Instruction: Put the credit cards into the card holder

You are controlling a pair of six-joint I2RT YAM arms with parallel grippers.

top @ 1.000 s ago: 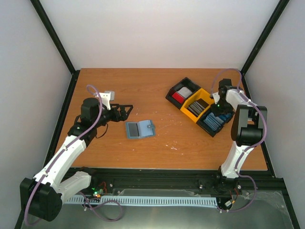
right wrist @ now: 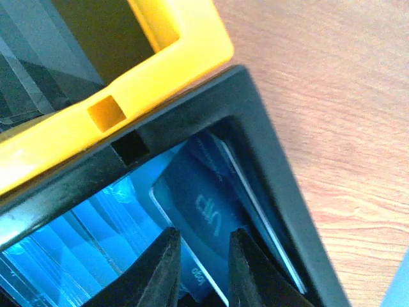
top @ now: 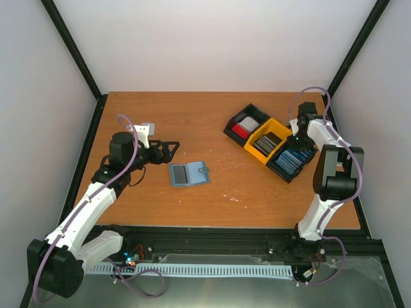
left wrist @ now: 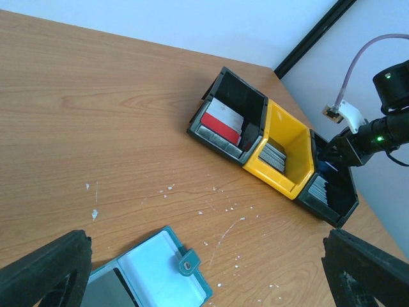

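Observation:
The open card holder (top: 189, 173), blue-grey with a clasp, lies mid-table, also low in the left wrist view (left wrist: 153, 268). My left gripper (top: 166, 149) hangs open and empty to its left. My right gripper is part open over the front black box (right wrist: 262, 160), which holds blue cards (right wrist: 108, 236) and a darker tilted card (right wrist: 204, 198). Its fingertips are low at that dark card; whether they touch it I cannot tell.
A yellow box (top: 270, 138) with grey cards and a black box (top: 247, 119) with red and white cards adjoin the front box diagonally. The table's middle and left are largely clear.
My right arm has shifted slightly to the right over the front black box. The left arm and card holder have not moved.

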